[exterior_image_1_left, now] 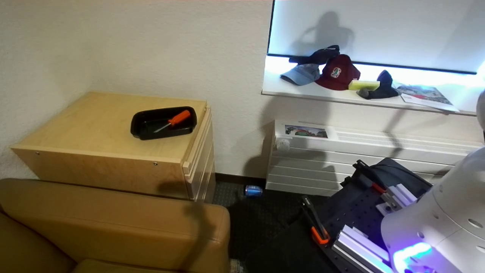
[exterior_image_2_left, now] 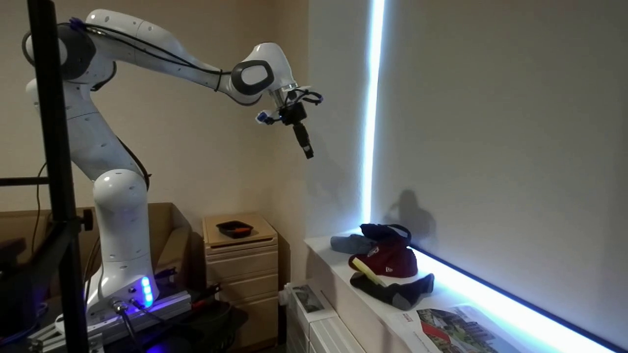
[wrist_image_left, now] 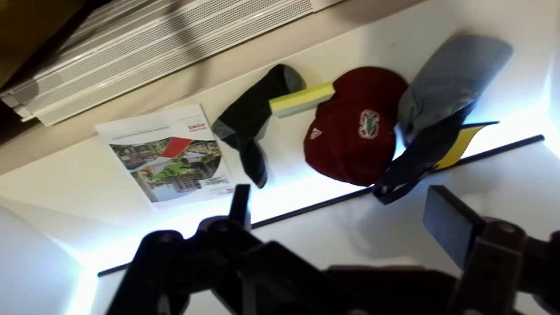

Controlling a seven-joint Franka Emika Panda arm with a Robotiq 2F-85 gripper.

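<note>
My gripper stands open, its two fingers wide apart with nothing between them. In exterior view 2 it hangs high in the air, well above the window sill [exterior_image_2_left: 321,242]. On that sill lie a dark red cap [wrist_image_left: 362,126], a blue-grey cap [wrist_image_left: 446,78] and a dark cap with a yellow patch [wrist_image_left: 428,152]. A yellow block [wrist_image_left: 302,99] leans between the red cap and a black sock with grey ends [wrist_image_left: 252,107]. Beside the sock a printed magazine [wrist_image_left: 170,157] lies flat.
A wooden cabinet [exterior_image_1_left: 104,118] carries a black tray [exterior_image_1_left: 150,132] holding an orange-handled screwdriver [exterior_image_1_left: 179,117]. Below the sill is a white radiator [exterior_image_1_left: 300,168] with a picture card on top. A blue can [exterior_image_1_left: 253,190] lies on the floor near a tan sofa [exterior_image_1_left: 136,227].
</note>
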